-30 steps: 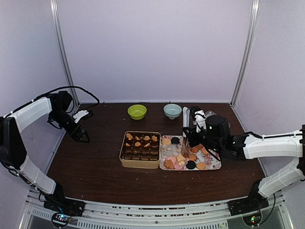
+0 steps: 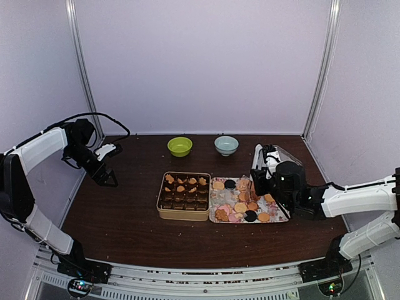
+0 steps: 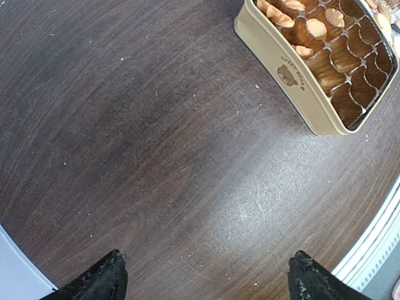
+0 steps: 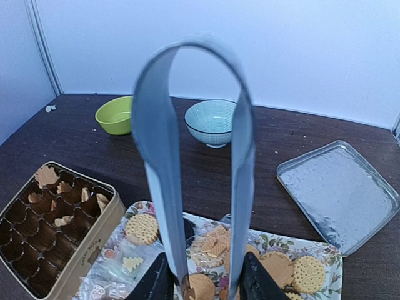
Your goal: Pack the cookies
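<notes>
The cookie tin (image 2: 182, 214) with its brown divided insert holds several cookie pieces in its back compartments. Right of it, cookies and clear wrap lie on a floral tray (image 2: 222, 220). My right gripper is over that tray, with pale blue tongs (image 4: 156, 125) upright between its fingers, their loop on top and lower ends hidden. My left gripper hangs open over bare table at the left, nothing between its fingers.
A green bowl (image 2: 179, 147) and a light blue bowl (image 2: 226, 145) stand at the back. A metal tray (image 4: 337, 194) lies back right. The left and front of the table are clear.
My right gripper has moved right over the floral tray with the tongs. The left arm looks unchanged.
</notes>
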